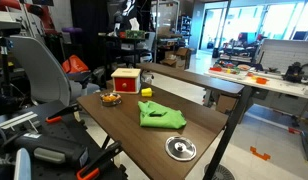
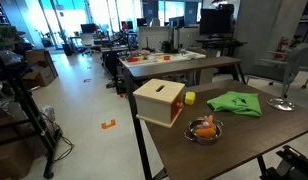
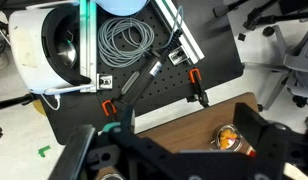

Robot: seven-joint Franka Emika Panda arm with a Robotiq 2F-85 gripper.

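Note:
In the wrist view my gripper shows as two dark fingers at the bottom, set wide apart with nothing visible between them. It is above the base mount and the near edge of the wooden table, away from the objects. A small bowl with orange things [image 2: 205,130] stands near the table's edge. Close to it are a cream box with red-brown edges [image 2: 159,102] and a yellow block [image 2: 189,98]. A crumpled green cloth [image 1: 161,115] lies mid-table, with a round silver lid [image 1: 181,148] apart from it. Neither exterior view shows the gripper clearly.
Coiled grey cable [image 3: 126,40] and metal rails lie on the black base mount [image 3: 214,75]. Bare wood [image 1: 139,135] shows around the cloth on the table. Workbenches and a cluttered room stand behind.

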